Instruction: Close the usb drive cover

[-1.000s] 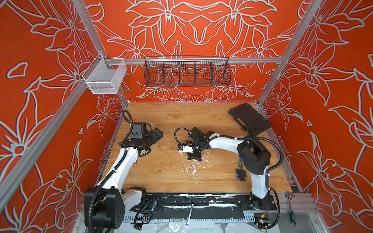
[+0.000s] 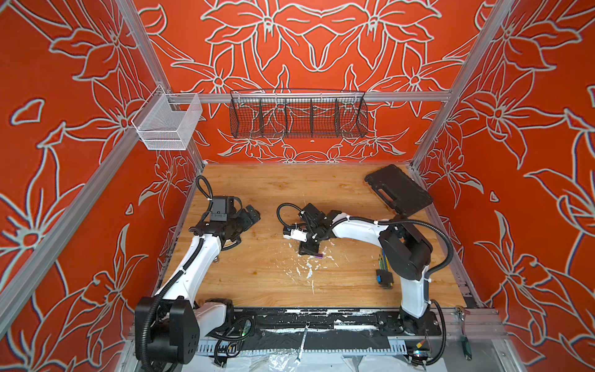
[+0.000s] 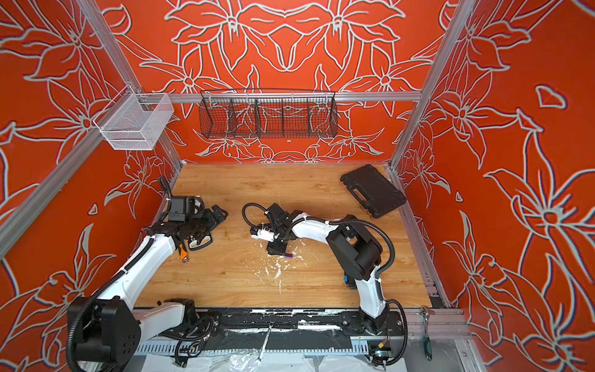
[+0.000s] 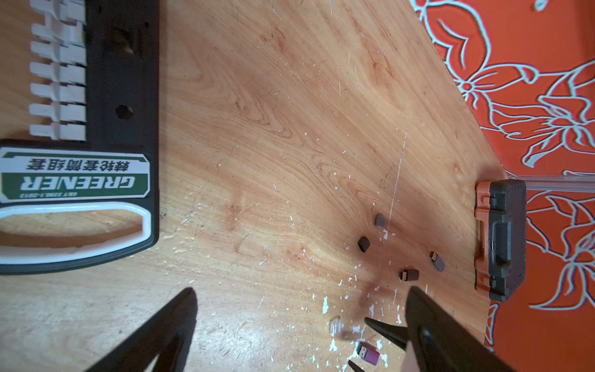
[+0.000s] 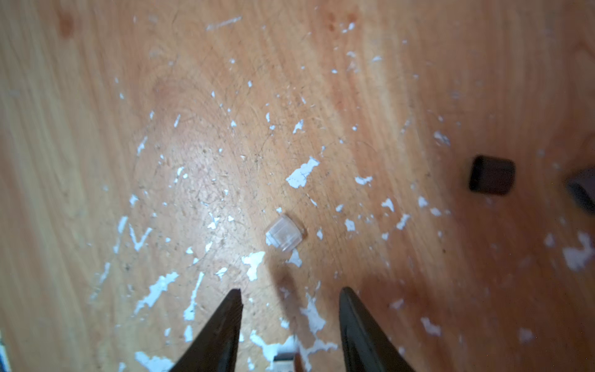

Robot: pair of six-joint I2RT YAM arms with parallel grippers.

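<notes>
A small translucent cap [image 5: 284,233] lies on the table, just beyond my right gripper, whose fingers stand apart. A purple USB drive lies under that gripper; in the right wrist view only its metal end [image 5: 284,362] shows between and below the fingertips. A dark cap [image 5: 492,174] sits to the right, and more small dark caps and drives [image 4: 409,274] lie nearby. My left gripper hangs open over the left side of the table, its fingers blurred at the frame's edge.
A black socket set [image 4: 124,80] with white clips lies under the left gripper. A black case [image 2: 398,189] is at the back right, a pen holder [image 2: 384,279] near the right arm. Wire baskets [image 2: 297,114] hang on the back rail. The back middle of the table is clear.
My right arm has shifted very slightly around the small parts at the middle of the table. The left arm has not moved.
</notes>
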